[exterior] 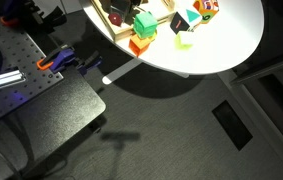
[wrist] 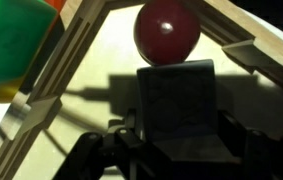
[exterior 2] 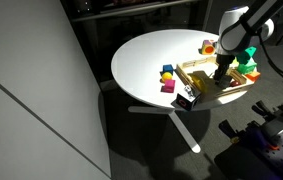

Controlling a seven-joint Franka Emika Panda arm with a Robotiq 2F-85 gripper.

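A dark, nearly black block point(wrist: 178, 100) lies inside the shallow wooden tray point(wrist: 69, 62) in the wrist view. My gripper is low at the block's near end, with one dark finger on either side. Whether the fingers press on the block is too dark to tell. Just beyond the block, close to it, rests a red ball point(wrist: 167, 30). Exterior view 2 has the gripper point(exterior 2: 221, 72) reaching down into the tray, where the arm hides part of the contents.
A green block point(wrist: 13, 38) rises outside the tray wall, an orange block point(exterior: 139, 45) beside it. To the tray's left on the white table stand blue, yellow and pink pieces point(exterior 2: 168, 87). The table's left part is otherwise clear.
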